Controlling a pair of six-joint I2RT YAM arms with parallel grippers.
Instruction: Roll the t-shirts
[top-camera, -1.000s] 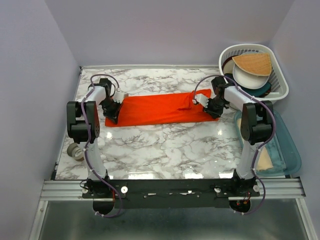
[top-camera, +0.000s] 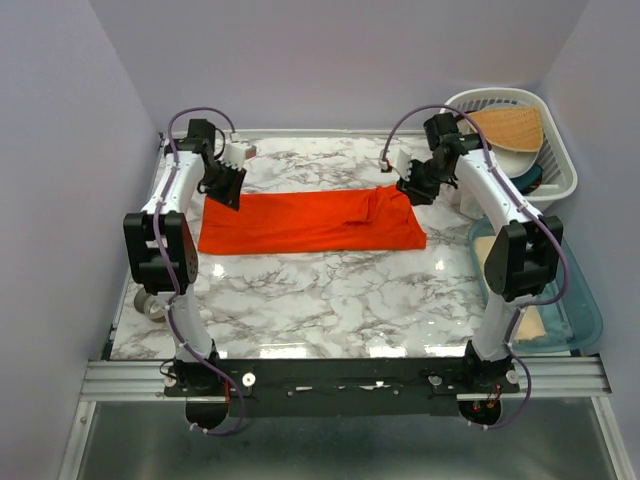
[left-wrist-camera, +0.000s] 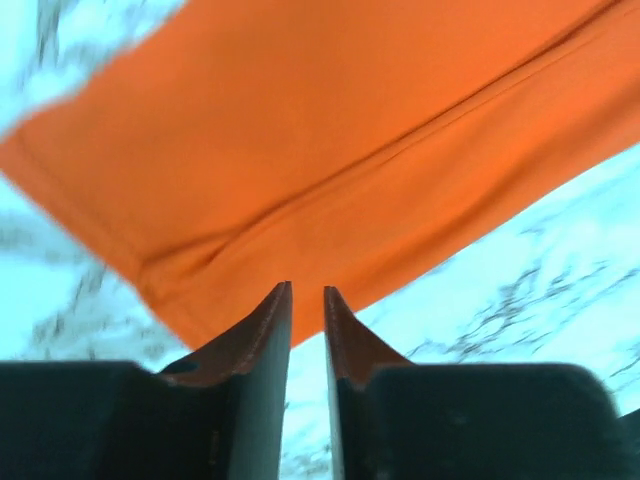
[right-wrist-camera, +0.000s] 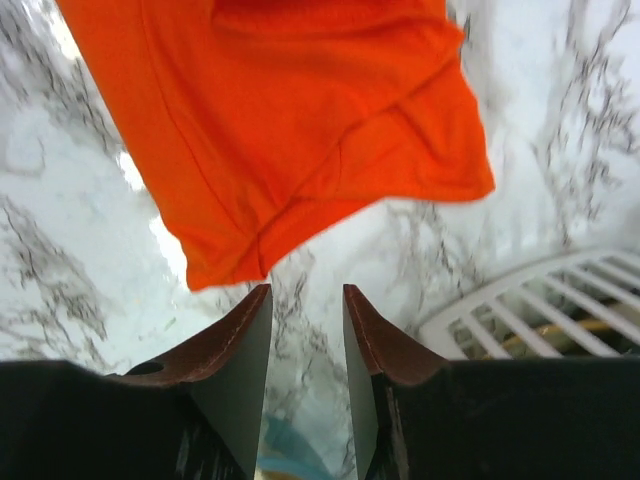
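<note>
An orange-red shirt (top-camera: 290, 222) lies as a long flat band across the table, with a raised fold (top-camera: 368, 207) toward its right end. My left gripper is part open above the shirt's left part, nothing between its fingers. In the left wrist view, the shirt (left-wrist-camera: 300, 150) shows a long crease and a slanting end. My right gripper stands open over the back of the right end, also empty. The shirt's end (right-wrist-camera: 230, 190) lies beyond its fingertips in the right wrist view, with layers overlapping unevenly. The arms hide parts of both ends from the top view.
A white basket (top-camera: 563, 165) holding a woven item and bowls stands at the back right. Below it is a blue bin (top-camera: 585, 315) with cloth inside. A tape roll (top-camera: 154, 306) sits at the left. The front middle of the marble table (top-camera: 300, 310) is clear.
Both grippers have moved from the shirt's front corners toward the back, the right one also leftward. They are now clear of the cloth's front edge. The shirt stays spread in about the same place.
</note>
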